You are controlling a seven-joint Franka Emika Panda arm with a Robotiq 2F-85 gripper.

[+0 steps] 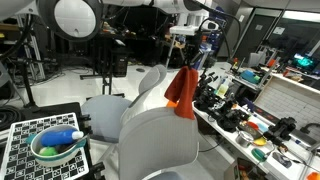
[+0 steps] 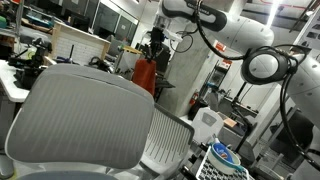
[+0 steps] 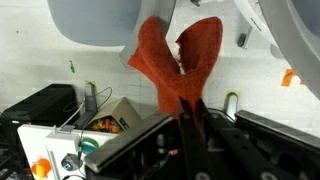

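A red cloth [image 1: 184,93] hangs from my gripper [image 1: 188,66], which is shut on its upper part. Its lower end reaches the top edge of the nearer grey chair [image 1: 158,146] in exterior view 1; whether it touches the chair I cannot tell. In exterior view 2 the cloth [image 2: 145,75] shows behind a large grey chair back [image 2: 80,115]. From the wrist view, the cloth [image 3: 178,62] spreads below the gripper over the gap between two chairs. The cloth covers the fingertips there.
A second chair [image 1: 148,88] stands farther back. On the left a bowl [image 1: 58,150] with a blue item rests on a black-and-white grid surface [image 1: 20,160]. Cluttered worktables run along the right, and a white box of tools [image 3: 60,150] shows at lower left in the wrist view.
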